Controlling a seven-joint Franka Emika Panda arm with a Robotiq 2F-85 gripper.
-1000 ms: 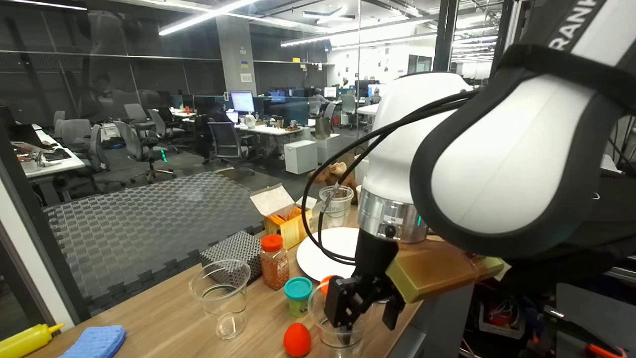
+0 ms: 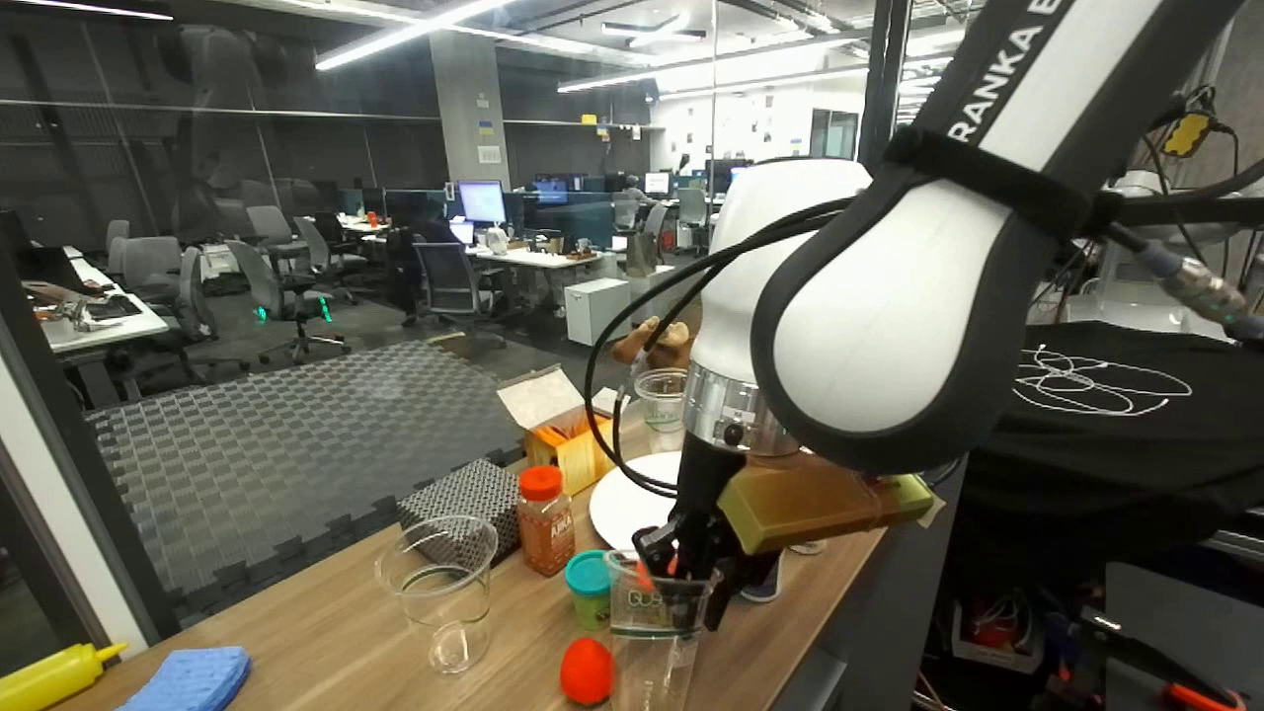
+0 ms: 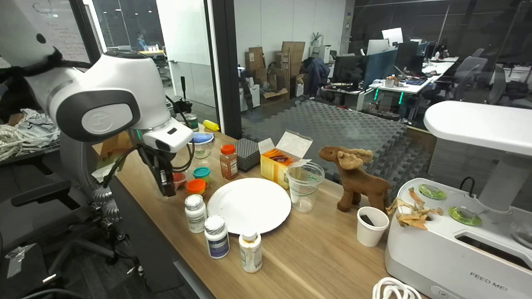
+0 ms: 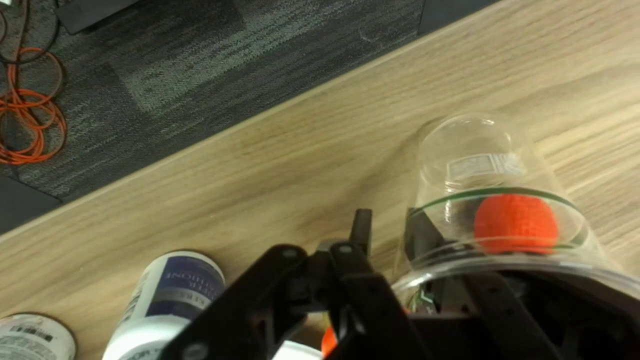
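Note:
A clear plastic cup (image 2: 652,646) stands near the front of the table in exterior view 1. My gripper (image 2: 699,610) reaches down at its rim. In the wrist view the gripper has one finger outside the cup (image 4: 474,156) and the other showing through the clear plastic, so the cup's wall lies between them. A gap shows between the fingers; firm contact with the wall cannot be made out. A red ball (image 2: 587,671) sits beside the cup and shows through it in the wrist view. The arm hides much of this in exterior view 2.
Close by are a teal-lidded tub (image 2: 589,583), another clear cup (image 2: 444,604) and an orange-lidded jar (image 2: 545,521). A white plate (image 3: 249,204) and several white bottles (image 3: 217,239) stand farther along. The table edge (image 4: 270,114) runs close to the cup.
My gripper has moved left and slightly up in exterior view 1, and its fingers look closer together. The cup's rim appears higher and further left. The red ball has shifted slightly.

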